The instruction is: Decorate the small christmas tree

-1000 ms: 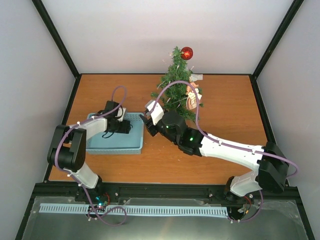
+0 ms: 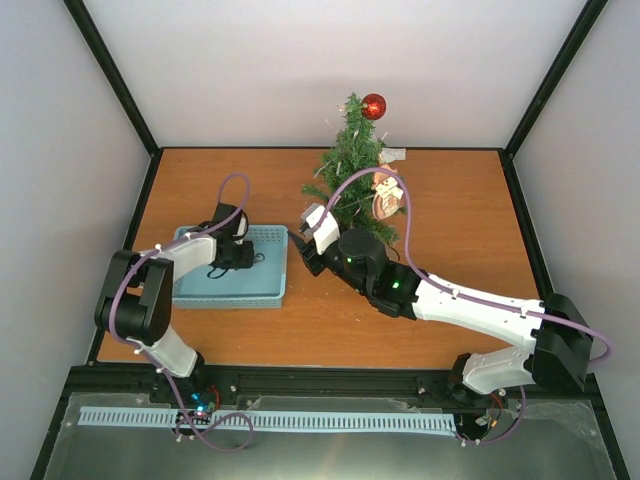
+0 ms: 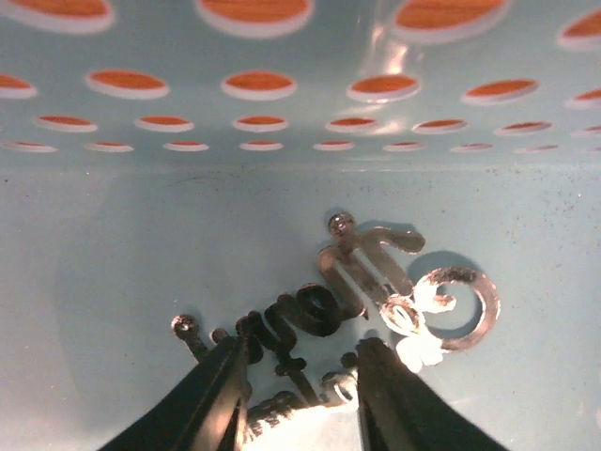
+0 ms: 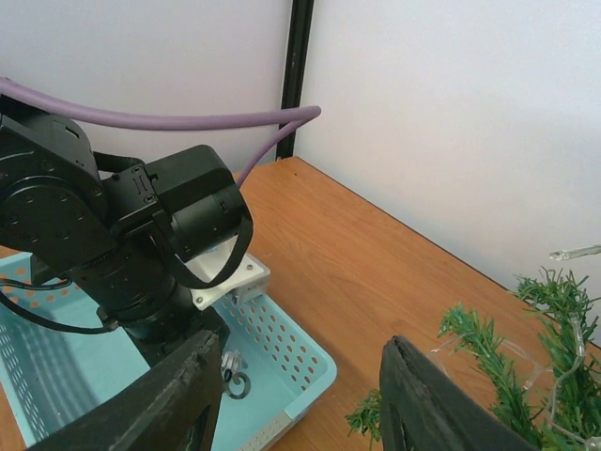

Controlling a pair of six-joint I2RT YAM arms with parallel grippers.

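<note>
A small green Christmas tree (image 2: 352,165) stands at the back of the table, with a red bauble (image 2: 373,107) at its top and a pale figure ornament (image 2: 387,197) on its right side. In the left wrist view a shiny metallic ornament with a ring (image 3: 470,305) lies on the floor of the blue basket (image 3: 113,244). My left gripper is over its near end, fingers part open and apart; whether they touch it I cannot tell. Beside the tree, my right gripper stands open and empty, facing the basket.
The perforated basket wall (image 3: 310,103) rises just beyond the ornament. Tree branches (image 4: 498,366) reach close to my right gripper's fingers. Bare wooden table (image 2: 460,220) lies to the right of the tree and along the front.
The left arm has shifted slightly to the left and toward the front over the basket. My right arm has moved a little to the right, its hose shifting with it. Tree and basket are unmoved.
</note>
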